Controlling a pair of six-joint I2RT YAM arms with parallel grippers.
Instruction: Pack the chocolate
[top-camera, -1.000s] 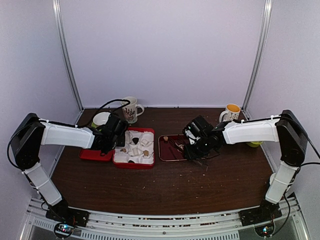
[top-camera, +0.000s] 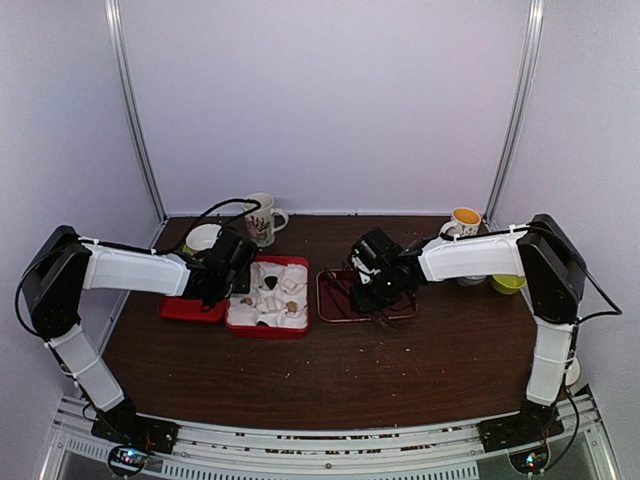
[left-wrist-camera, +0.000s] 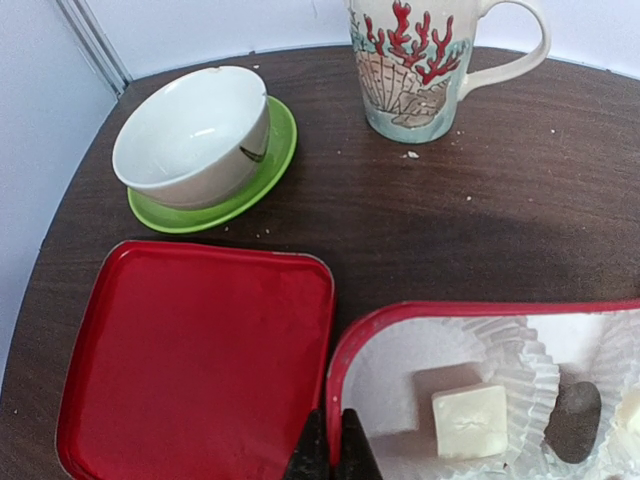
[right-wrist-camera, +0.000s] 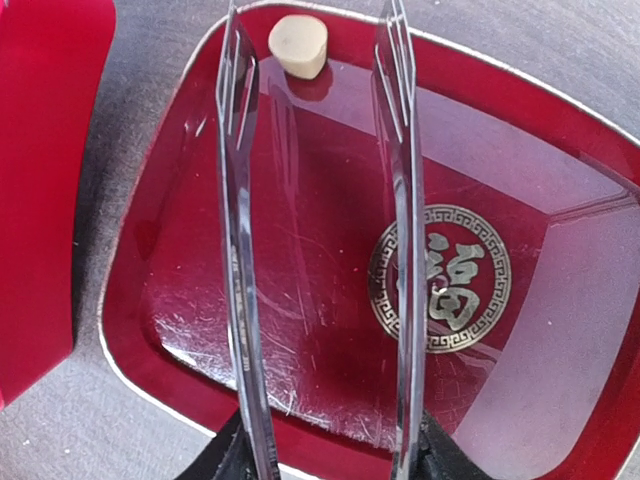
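A red box (top-camera: 267, 331) lined with white paper cups holds several chocolates, such as a white piece (left-wrist-camera: 469, 421) and a dark piece (left-wrist-camera: 573, 420). My left gripper is shut at the box's left rim. My right gripper stands open over the red tray (right-wrist-camera: 180, 290) with a gold emblem; a small tan piece (right-wrist-camera: 298, 42) lies at the tray's far edge between its fingers in the right wrist view, apparently not held.
A red lid (left-wrist-camera: 190, 350) lies left of the box. Behind are a white bowl (left-wrist-camera: 180, 130) on a green saucer and a patterned mug (left-wrist-camera: 410, 90). At right are an orange-lined mug (top-camera: 460, 227) and green bowl (top-camera: 508, 287). The front of the table is clear.
My right arm has moved leftward over the red tray. The left arm has not visibly moved.
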